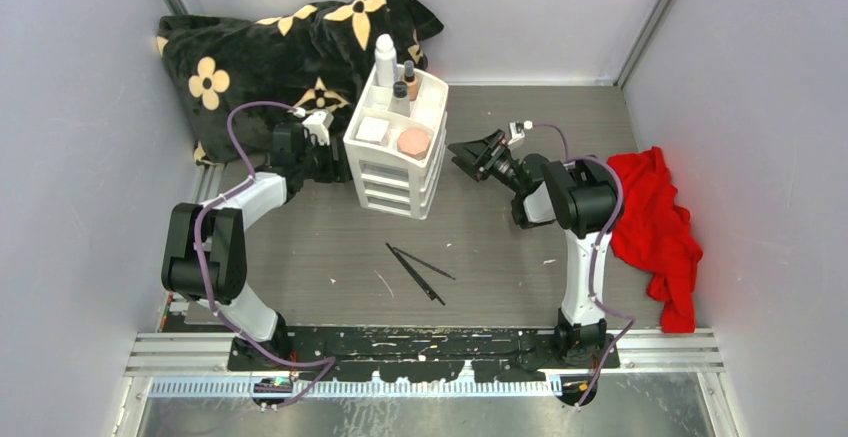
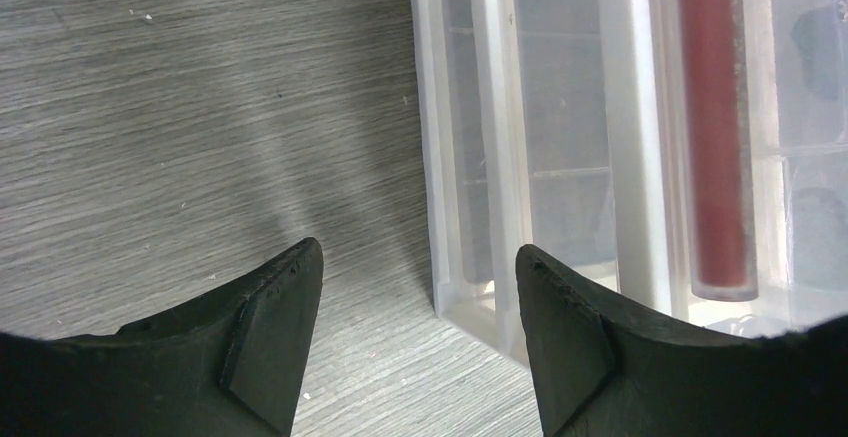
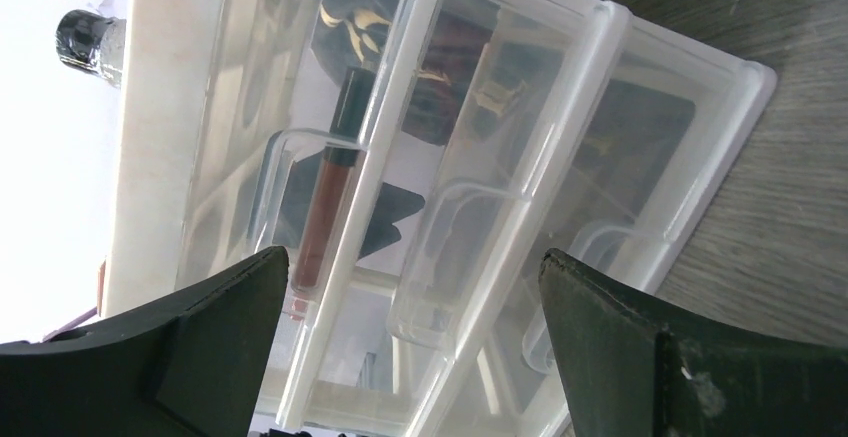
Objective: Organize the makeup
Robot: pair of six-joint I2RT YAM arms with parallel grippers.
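A white drawer organizer (image 1: 436, 96) stands upright near the back middle, its clear drawers pushed in. On its top are a white bottle (image 1: 386, 61), two dark-capped bottles, a white box (image 1: 373, 131) and a pink round item (image 1: 413, 142). A dark-capped reddish tube (image 3: 326, 217) shows through a drawer wall in the right wrist view. Close to the organizer's left side, my left gripper is open and empty. On the other side my right gripper is open, a little apart from the organizer. Two thin dark pencils (image 1: 412, 271) lie in front of it.
A black cushion with yellow flowers (image 1: 209, 84) leans at the back left behind the organizer. At the right lies a red cloth (image 1: 655, 227). Grey walls enclose both sides. The floor between the organizer and the right arm is clear.
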